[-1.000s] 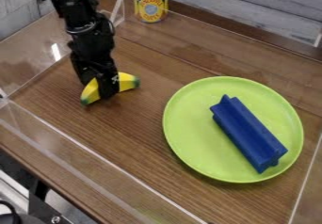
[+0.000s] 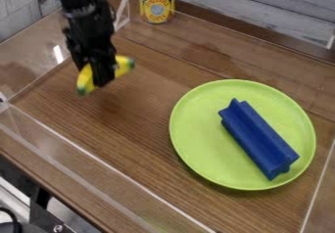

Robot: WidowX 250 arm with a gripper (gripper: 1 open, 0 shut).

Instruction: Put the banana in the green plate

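Note:
At the left, my black gripper (image 2: 97,69) is shut on the yellow banana (image 2: 88,77), whose ends look green. The banana and the fingers are blurred, and part of the banana is hidden behind the fingers. It appears to hang over the wooden table. Well to the right lies the green plate (image 2: 197,151), a wide gap of bare table away from the banana. A blue block-like object (image 2: 260,139) rests on the plate.
A can (image 2: 157,4) with a yellow label stands at the back, right of the arm. Between gripper and plate the wooden table (image 2: 144,105) is clear. White boards (image 2: 281,7) border the back right.
The banana has come up with the gripper from where it lay on the table, shifting slightly left and tilting. The plate, blue object and can have not moved.

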